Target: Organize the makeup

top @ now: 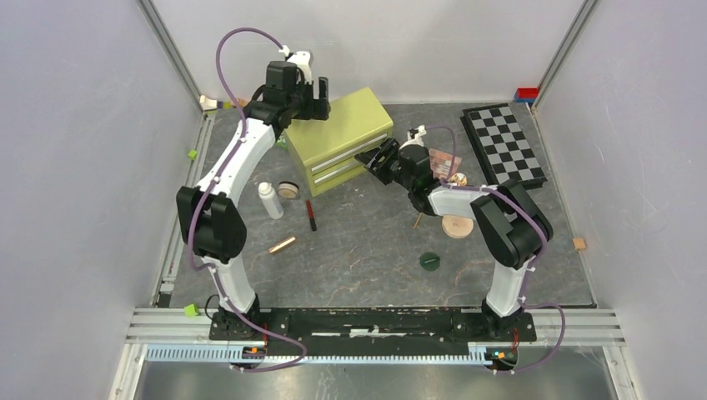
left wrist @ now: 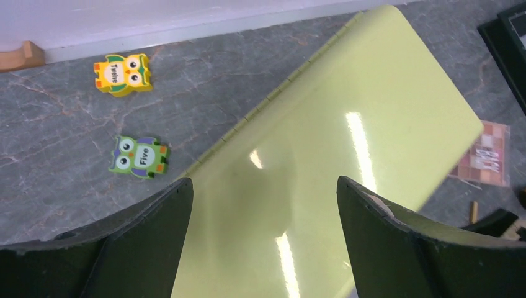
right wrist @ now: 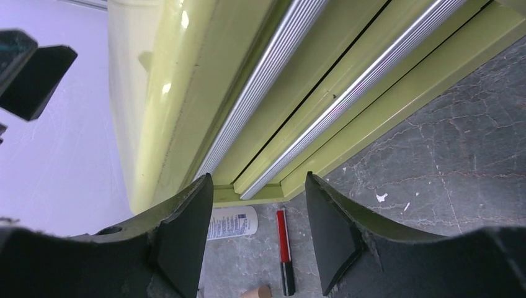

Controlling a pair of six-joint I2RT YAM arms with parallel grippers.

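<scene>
A pale green two-drawer box (top: 354, 117) stands at the back, both silver-handled drawers closed. My left gripper (top: 323, 99) is over the box's top, its fingers apart with nothing between them. At the box's front, my right gripper (top: 367, 157) is parted and empty; in its wrist view the silver handle strips (right wrist: 267, 81) lie beyond the fingers. Loose on the table are a white bottle (top: 270, 201), a round jar (top: 288, 190), a red-and-black pen (top: 311, 215) and a gold tube (top: 282, 245). A dark green round item (top: 429, 262) lies at front centre.
A checkered board (top: 503, 145) occupies the back right. Yellow and green owl blocks, including the yellow one (left wrist: 123, 74), lie behind the box. A round wooden disc (top: 457, 226) rests beneath the right arm. The front middle is bare except for the dark green round item.
</scene>
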